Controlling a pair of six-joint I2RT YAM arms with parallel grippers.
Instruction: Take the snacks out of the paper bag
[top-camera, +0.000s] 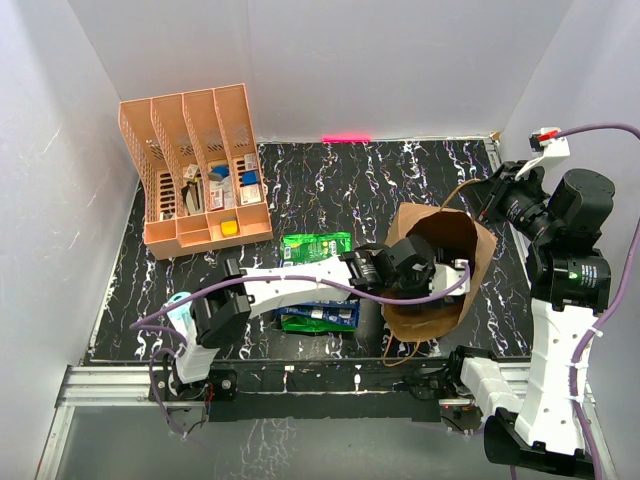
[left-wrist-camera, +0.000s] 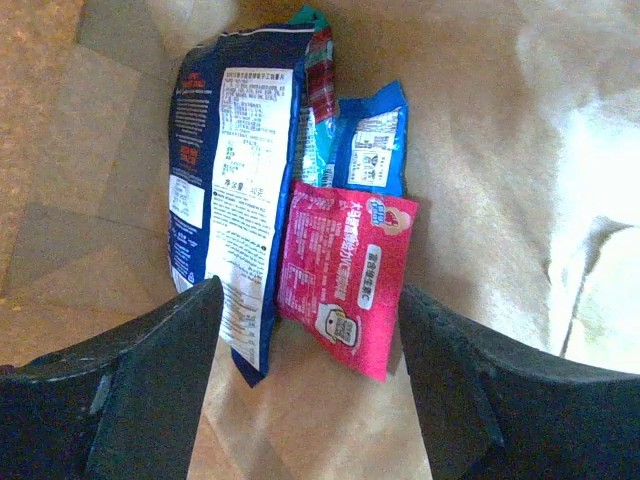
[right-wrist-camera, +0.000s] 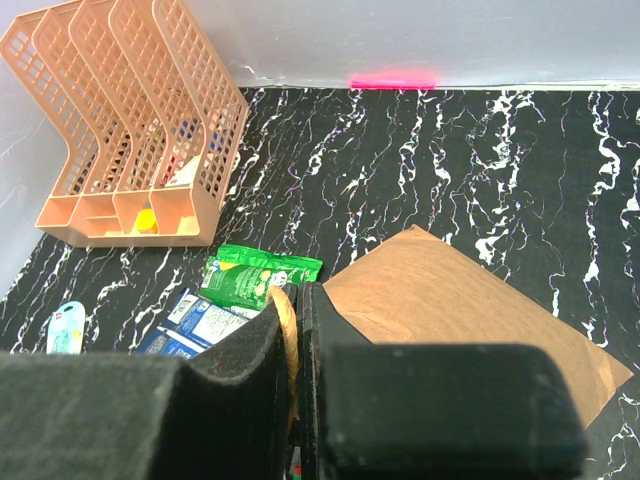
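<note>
In the top view the brown paper bag (top-camera: 484, 268) lies with its mouth facing up, and my left arm reaches into it. Down inside the bag, the left wrist view shows a dark blue packet (left-wrist-camera: 190, 170), a pink packet (left-wrist-camera: 345, 270) and a smaller light blue packet (left-wrist-camera: 375, 140). My left gripper stands part open above them, its fingers apart and nothing clasped; the pink packet appears between them. At the bag's right side my right gripper is shut on the bag's twisted paper handle (right-wrist-camera: 287, 335).
Green packets (top-camera: 316, 247) and blue packets (top-camera: 335, 312) lie on the black marbled table left of the bag. A peach divided rack (top-camera: 200, 240) with small boxes stands at the back left. Behind the bag the table (top-camera: 330, 190) is bare.
</note>
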